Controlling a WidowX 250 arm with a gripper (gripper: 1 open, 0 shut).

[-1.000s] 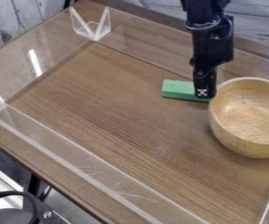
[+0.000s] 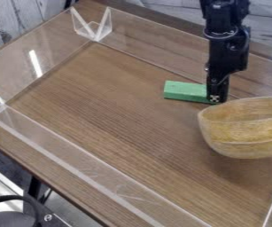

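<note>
A green rectangular block lies flat on the wooden table, right of centre. My gripper is shut, its tip down at the right end of the block; whether it touches the block is hard to tell. A pale yellow bowl sits just in front of the gripper, tilted, at the table's right side.
The left half and front of the table are clear. Clear strips run along the left and back edges, with a clear bracket at the back left. Black hardware shows at the lower left corner.
The bowl has shifted and tipped, its opening now seen more edge-on. The arm has moved slightly right over the last second.
</note>
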